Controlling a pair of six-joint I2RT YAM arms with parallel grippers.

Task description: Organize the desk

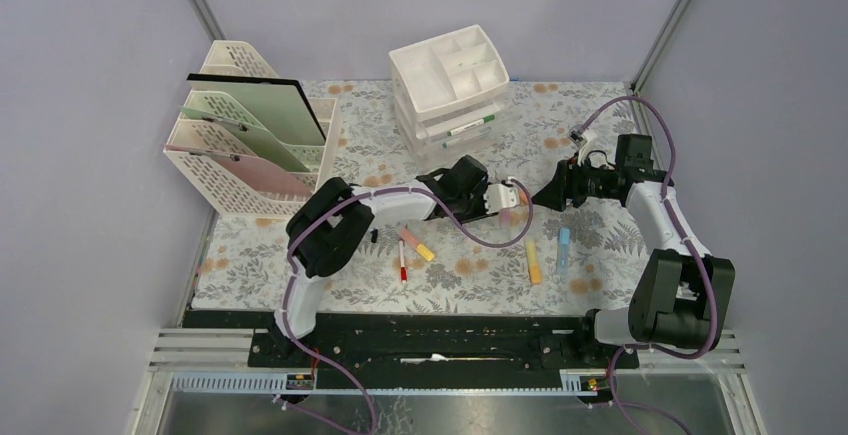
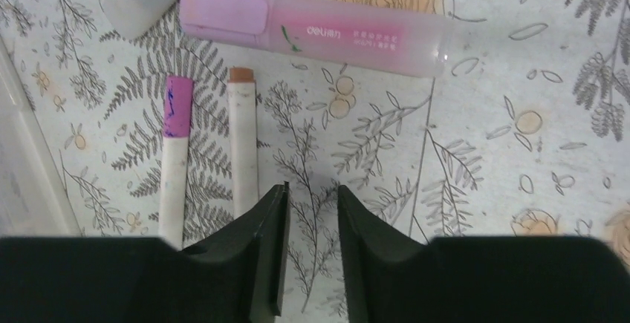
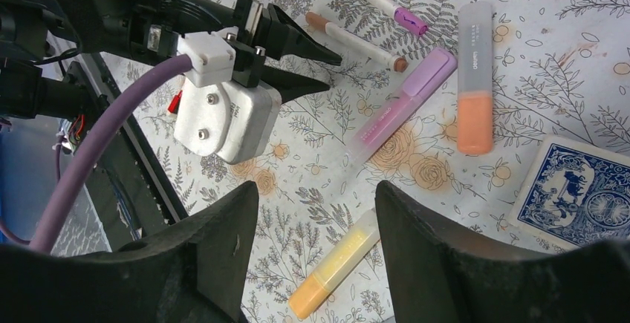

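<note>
My left gripper hangs low over the patterned desk, fingers a little apart with nothing between them. Beside it lie a brown-capped marker (image 2: 244, 145) and a purple-capped marker (image 2: 175, 167); a pink highlighter (image 2: 319, 30) lies beyond them. My right gripper is open above the desk; below it lies a yellow highlighter (image 3: 334, 263), with an orange highlighter (image 3: 475, 78) and a blue card box (image 3: 576, 193) farther off. In the top view a blue highlighter (image 1: 563, 250) lies front right; an orange-yellow one (image 1: 416, 244) and a red marker (image 1: 403, 262) lie front left.
A white drawer organizer (image 1: 445, 65), with markers in an open drawer, stands at the back middle. A white file rack (image 1: 220, 185) with clipboards stands at the left. The front right and front left of the desk have some bare room.
</note>
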